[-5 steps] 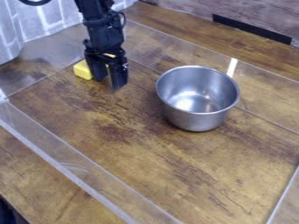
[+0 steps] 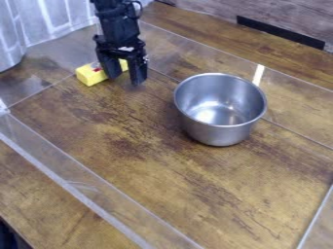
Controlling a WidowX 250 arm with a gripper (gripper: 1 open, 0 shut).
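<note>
My black gripper [image 2: 121, 65] hangs low at the upper left, its fingers open, just right of and partly over a yellow block [image 2: 90, 75] with a small red mark. A steel pot [image 2: 219, 123] stands empty to the right on the wooden table [image 2: 156, 185].
A white curtain [image 2: 11, 34] is cut off at the upper left edge. Clear transparent edging runs along the left and lower right. The front and back right of the table are clear.
The gripper was closer to the table a second ago, and is now a little higher beside the yellow block. The pot has stayed in place.
</note>
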